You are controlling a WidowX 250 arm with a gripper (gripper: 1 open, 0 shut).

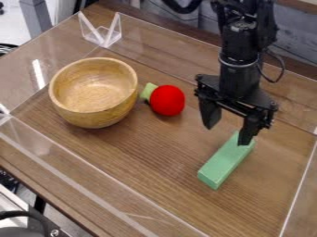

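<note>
My black gripper (238, 120) hangs at the centre right, open, its fingers pointing down just above the upper end of a pale green bar (223, 163) lying on the wooden table. Left of the gripper is a red ball-like object (169, 102), with a small light green piece (148, 91) behind it. I cannot tell whether the fingers touch the bar.
A wooden bowl (74, 93) sits at the left. A clear plastic holder (103, 31) stands at the back left. The front of the table (124, 185) is clear. Cables and a dark object lie beyond the left edge.
</note>
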